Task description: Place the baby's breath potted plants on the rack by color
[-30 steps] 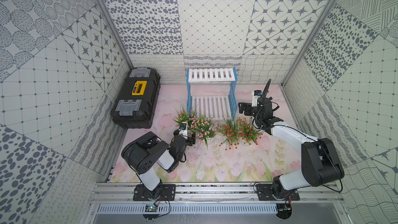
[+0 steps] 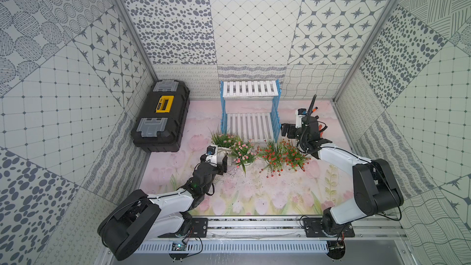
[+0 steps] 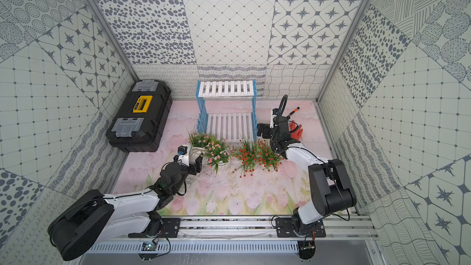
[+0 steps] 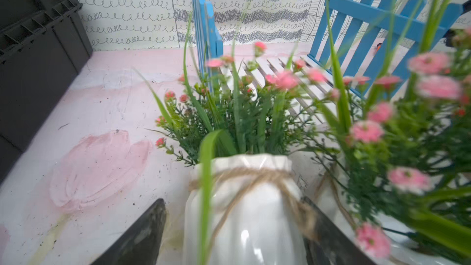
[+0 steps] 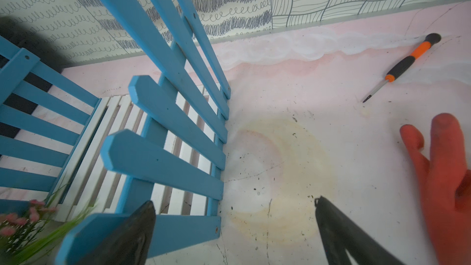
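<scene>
In the left wrist view my left gripper stands open around a white pot [image 4: 245, 216] tied with twine, holding a pink-flowered plant [image 4: 250, 117]. A clear gap separates the left finger [image 4: 142, 230] from the pot; the right finger is close to it, contact unclear. A second pink plant [image 2: 242, 152] sits just to its right. Two red-flowered plants [image 2: 271, 154] [image 2: 294, 154] stand farther right, in front of the rack. The blue-and-white two-tier rack [image 2: 250, 89] has empty shelves. Beside its right side, my right gripper is open and empty.
A black toolbox [image 2: 161, 112] occupies the back left. Right of the rack lie a screwdriver [image 5: 404, 66] and a red glove [image 5: 441, 186], partly behind the right arm from above. The table's front middle [image 2: 255, 191] is clear.
My left arm's elbow has swung outward to the left and the gripper has shifted slightly left. The leftmost plant's foliage has shifted a little. The right arm has moved slightly left.
</scene>
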